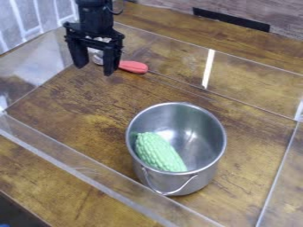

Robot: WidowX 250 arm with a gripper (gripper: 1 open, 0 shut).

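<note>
My black gripper [95, 58] hangs at the upper left, its two fingers spread apart, low over the table beside a small red object [134, 67] with a pale part partly hidden behind the gripper. A steel pot [201, 133] stands at the lower right with a green corn cob [159, 152] inside it.
The wooden table [71, 106] is otherwise clear in the middle and left. Clear plastic edges run along the left and right sides, and a white strip [208, 69] lies at the upper right.
</note>
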